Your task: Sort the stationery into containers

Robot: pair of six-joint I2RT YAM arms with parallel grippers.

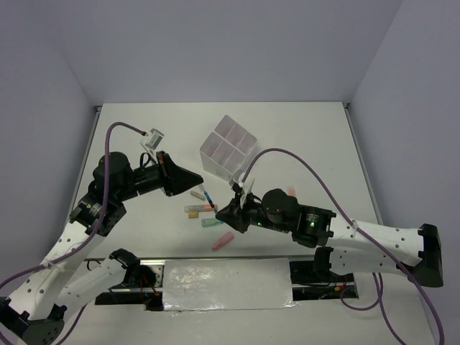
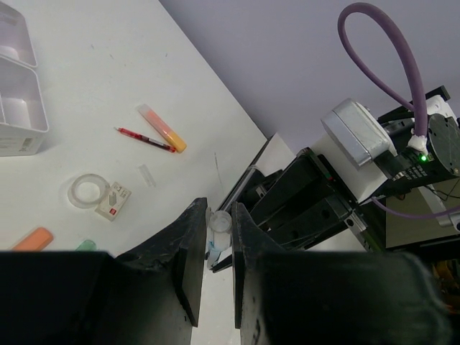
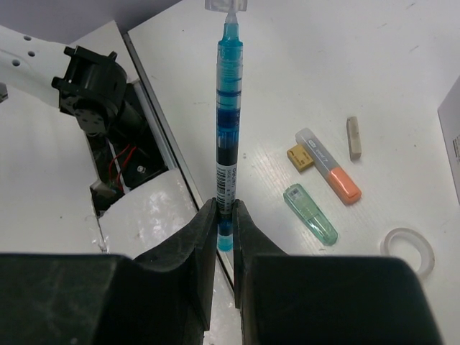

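A blue gel pen (image 3: 228, 108) stands nearly upright in the right wrist view, with my right gripper shut on its lower barrel. My left gripper is shut on a clear pen cap (image 3: 226, 5), just above the pen's tip; whether cap and tip still touch is unclear. The white compartment organizer (image 1: 228, 147) stands at the back middle. On the table lie an orange highlighter (image 3: 341, 183), a green item (image 3: 310, 214), a small yellow block (image 3: 300, 157), a beige eraser (image 3: 353, 139), a tape roll (image 3: 423, 251) and a pink item (image 1: 222, 241).
A red pen (image 2: 144, 139), an orange-pink marker (image 2: 162, 128) and a printed eraser (image 2: 113, 200) lie on the table's right side. The back corners of the table (image 1: 302, 126) are clear. Both arms reach over the front half.
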